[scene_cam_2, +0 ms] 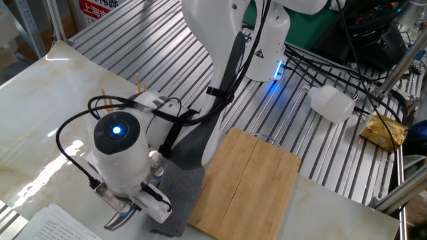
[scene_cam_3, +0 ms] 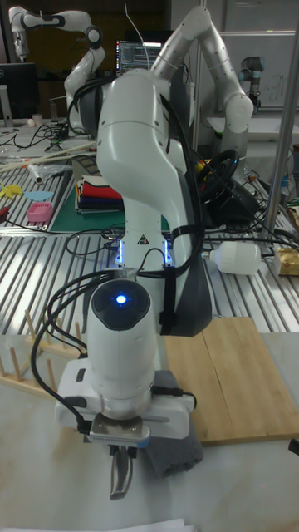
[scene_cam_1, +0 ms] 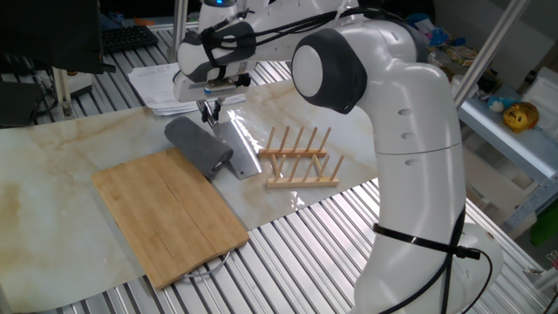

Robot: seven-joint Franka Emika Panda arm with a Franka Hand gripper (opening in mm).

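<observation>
A cleaver with a wide metal blade (scene_cam_1: 237, 146) slants beside the rolled grey towel (scene_cam_1: 199, 146) in the first exterior view. Its upper end reaches my gripper (scene_cam_1: 211, 112), whose fingers point down there. The metal handle (scene_cam_3: 120, 475) pokes out toward the camera from under the gripper (scene_cam_3: 120, 447) in the third view, and the handle (scene_cam_2: 121, 219) shows again in the second. My gripper appears shut on the cleaver near the handle; the exact contact is hidden. Whether the blade's low corner still touches the table cannot be told.
A wooden rack (scene_cam_1: 301, 166) with upright pegs stands right of the blade. The wooden cutting board (scene_cam_1: 166, 214) lies in front of the towel, its wire handle at the near edge. Papers (scene_cam_1: 161, 87) lie behind. The marbled mat (scene_cam_1: 44, 201) is free at left.
</observation>
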